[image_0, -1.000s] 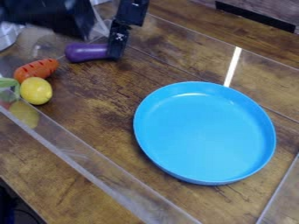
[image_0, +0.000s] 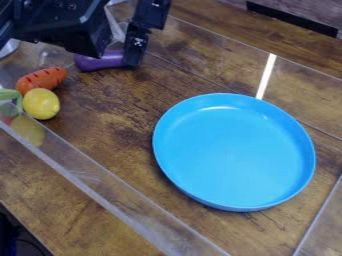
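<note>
My dark gripper (image_0: 140, 35) hangs at the top left, its fingers open over the back of a purple eggplant-like toy (image_0: 100, 62). An orange carrot (image_0: 40, 80) lies to the left of it. A yellow lemon-like fruit (image_0: 42, 104) sits below the carrot, beside a pale green item (image_0: 7, 98) at the left edge. A large blue plate (image_0: 234, 150) fills the right half of the table. The arm hides much of the top left corner.
The wooden table (image_0: 120, 150) is bare between the toys and the plate. Clear transparent walls run along the lower left and the right. A white strip (image_0: 267, 78) is at the back right.
Over the last second the arm's dark body has shifted and come down at the top left, covering a little more. The toys and plate have not moved.
</note>
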